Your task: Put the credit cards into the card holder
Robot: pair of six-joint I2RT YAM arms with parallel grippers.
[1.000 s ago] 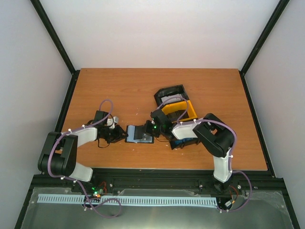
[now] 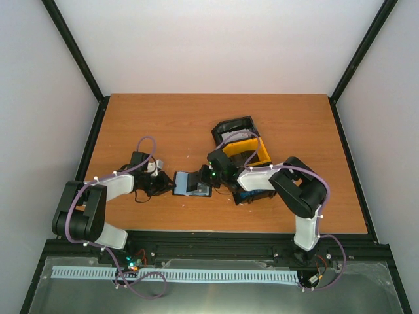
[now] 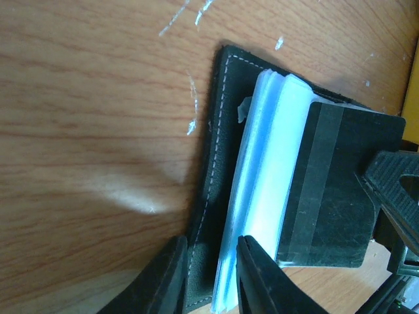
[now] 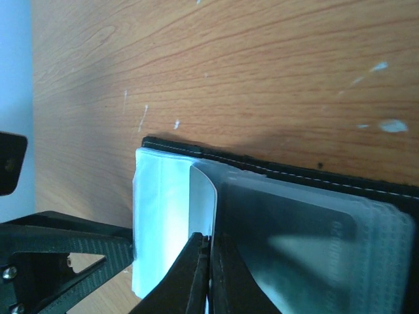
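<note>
The black card holder [image 2: 180,184] lies open on the table, its clear sleeves [image 3: 262,170] fanned up. In the left wrist view my left gripper is shut on the holder's left edge [image 3: 217,150]. My right gripper is shut at a dark card standing up from the holder, its fingertips together on that thin edge. The dark card [image 3: 330,190] stands over the holder's right part in the left wrist view.
Right of the holder stand black and yellow containers [image 2: 262,152] with contents, partly under my right arm. The table [image 2: 157,118] is clear at the back left. Its front edge runs close below the arms.
My right arm shifted slightly right, with the dark card at the holder moving slightly. The left arm has stayed still.
</note>
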